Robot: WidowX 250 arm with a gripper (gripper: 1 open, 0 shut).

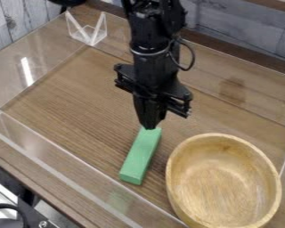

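The black gripper (150, 114) hangs from the arm at the centre, pointing down, just above and behind the upper end of a green bar (140, 157). The bar lies on the wooden table, its long side running toward the viewer. I cannot make out how far the fingers are apart or whether anything is between them.
A tan round bowl (223, 191) sits at the front right, close to the green bar. A clear plastic object (83, 27) stands at the back left. The table's left and back areas are otherwise bare wood (74, 98).
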